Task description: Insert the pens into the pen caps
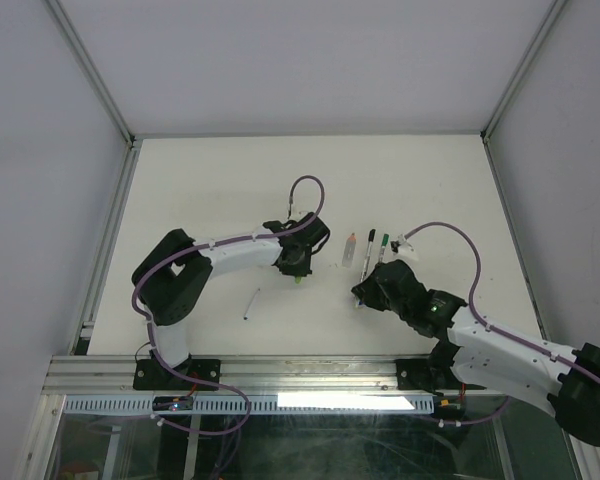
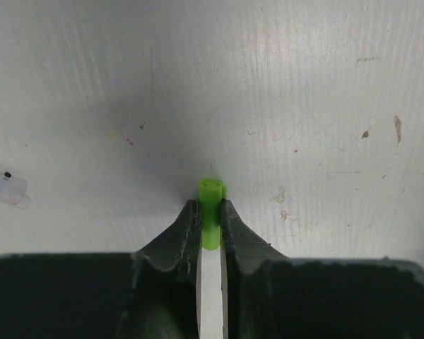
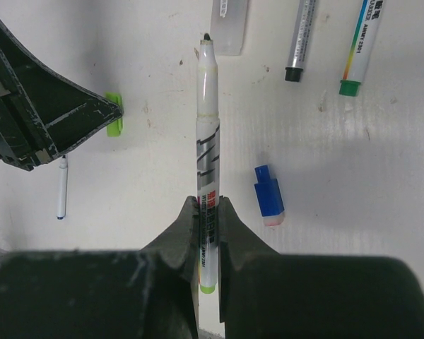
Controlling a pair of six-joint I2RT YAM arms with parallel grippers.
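Observation:
A green cap [image 2: 211,212] lies on the table, with my left gripper low around it, fingertips at its sides; whether they grip it I cannot tell. My right gripper is shut on an uncapped white marker [image 3: 207,155] with a dark tip pointing away from the fingers. A blue cap [image 3: 268,194] lies on the table to the right of that marker. A thin white pen [image 3: 62,187] lies on the left side.
A dark-capped marker [image 3: 301,39], a green-capped marker [image 3: 362,46] and a clear piece [image 3: 229,35] lie at the back of the right wrist view. The rear of the table [image 1: 230,175] is clear.

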